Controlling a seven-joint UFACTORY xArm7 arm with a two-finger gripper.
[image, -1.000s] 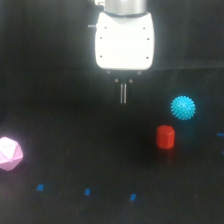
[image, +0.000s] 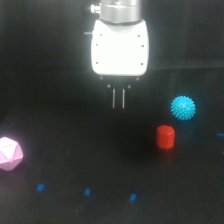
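Note:
The gripper (image: 119, 98) hangs at the top centre from a white housing, its two thin fingers pointing down and a little apart, with nothing visible between them. Below and to its right stands a red cylinder (image: 165, 137) on the dark floor. A spiky cyan ball (image: 183, 108) sits behind the cylinder, to the right. At the left edge lies a pink faceted ball (image: 8, 153).
The dark floor (image: 90, 150) is mostly bare, with several small blue marks along its lower part and at the right edge. Free space surrounds the area below the gripper.
The arm has moved slightly left and down in the picture, and the gap between its fingers looks wider. The objects have not moved.

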